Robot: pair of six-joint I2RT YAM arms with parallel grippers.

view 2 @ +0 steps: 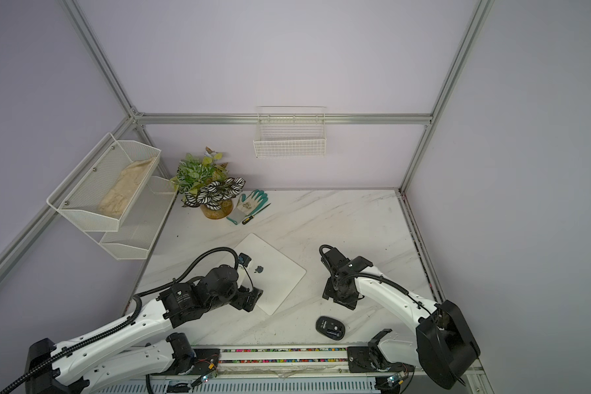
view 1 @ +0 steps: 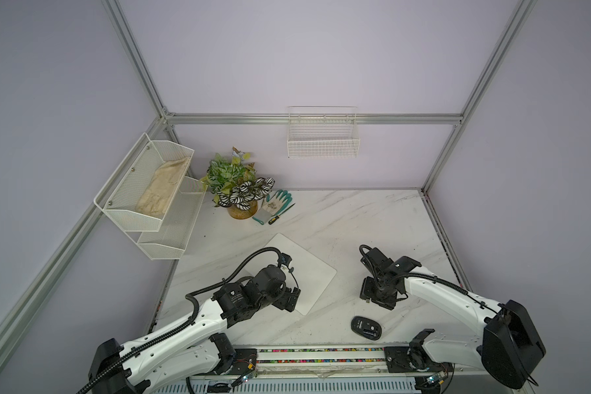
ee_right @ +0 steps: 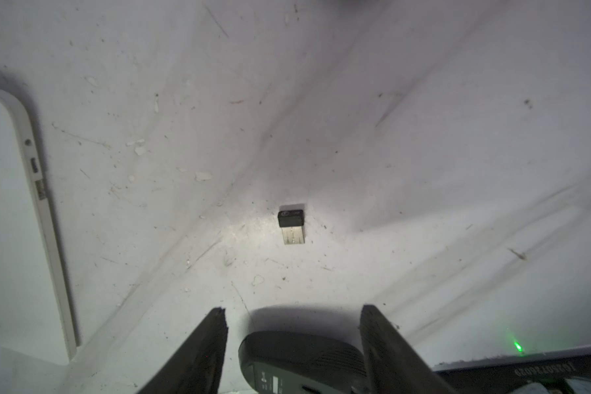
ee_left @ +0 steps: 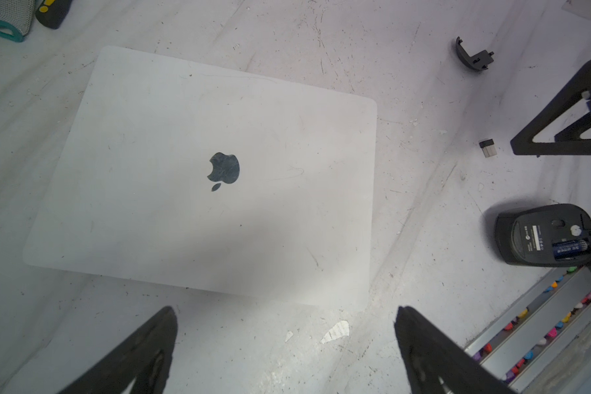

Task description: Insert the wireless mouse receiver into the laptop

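Note:
The closed silver laptop (ee_left: pixel 289 184) lies flat, ports along one side edge (ee_right: pixel 39 184). The small black-and-metal receiver (ee_right: pixel 291 223) rests on the table to the laptop's right, in the middle of the right wrist view. The black mouse (ee_left: pixel 532 233) lies upside down nearby, battery showing; its detached cover (ee_left: pixel 472 57) lies farther back. My right gripper hangs open above the receiver and mouse, empty. My left gripper is open over the laptop's near edge, with nothing between its fingers.
A potted plant (view 1: pixel 241 208), a glove (view 1: pixel 269 205) and a screwdriver (view 1: pixel 275 216) stand or lie at the back left. White baskets hang on the left and back walls. The back right of the table (view 1: pixel 367 216) is clear.

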